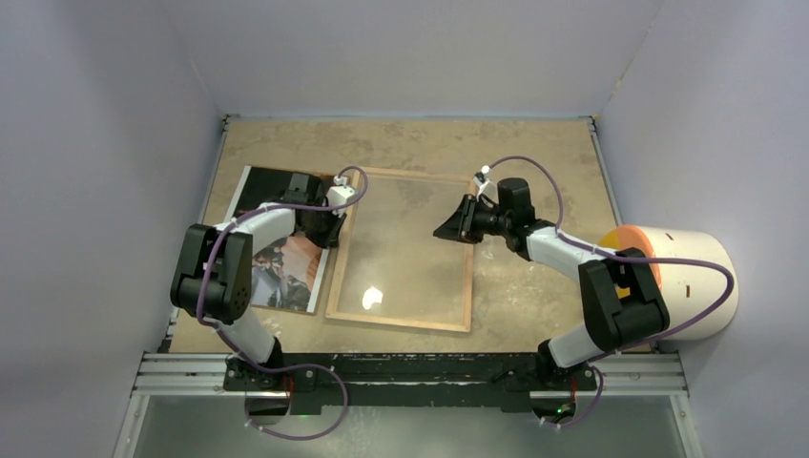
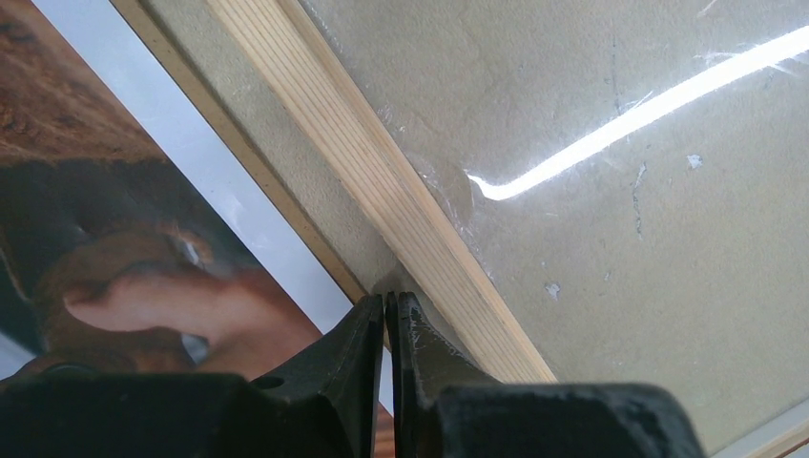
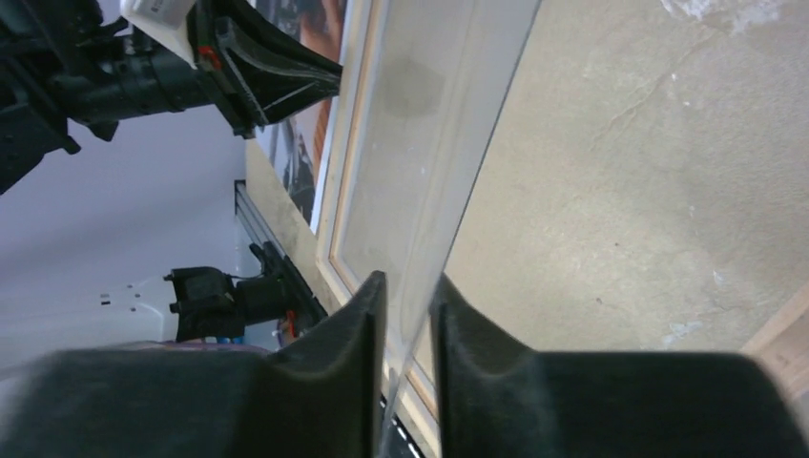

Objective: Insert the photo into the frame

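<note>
The photo (image 1: 286, 277), mounted on a board with a white border, lies flat at the left of the table. My left gripper is shut at its right edge, beside the frame's wooden left bar (image 2: 382, 196); what is between the fingertips is hidden. The wooden frame (image 1: 401, 325) lies in mid-table with a clear sheet (image 3: 458, 162) over it. At the frame's right side, the sheet's edge is raised and runs between the narrowly parted fingers of my right gripper. A little gap shows beside the sheet, so the right fingers are still part open.
A white roll with an orange end (image 1: 682, 281) lies at the right edge of the workspace. The table (image 1: 544, 153) is otherwise clear behind the frame and to its right. Only a narrow strip separates the photo from the frame.
</note>
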